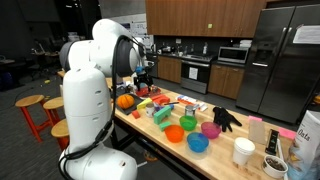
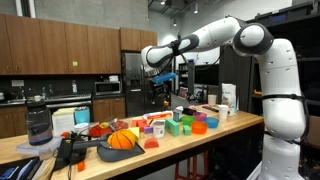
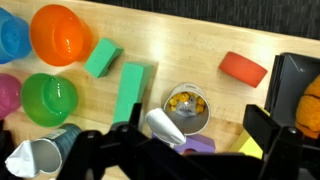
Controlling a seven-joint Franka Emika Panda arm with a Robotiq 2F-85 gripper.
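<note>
My gripper hangs over the table with its two dark fingers wide apart, so it stands open. In exterior view 1 the gripper (image 1: pixel 141 79) is above the far left end of the table. Below it in the wrist view lies a round container (image 3: pixel 186 103) with small yellow pieces in it. A white object (image 3: pixel 165 127) lies beside that container, near the left finger; it is too blurred to name. A long green block (image 3: pixel 132 90) and a smaller green block (image 3: pixel 104 57) are to the left, a red block (image 3: pixel 242 68) to the right.
Orange bowl (image 3: pixel 60 35), blue bowl (image 3: pixel 14 37), green bowl (image 3: pixel 48 98) and pink bowl (image 3: pixel 8 95) crowd the left. A dark tray (image 3: pixel 284 82) holds an orange pumpkin-like thing (image 3: pixel 312 105). A black glove-like item (image 1: pixel 225 119) lies farther along the table.
</note>
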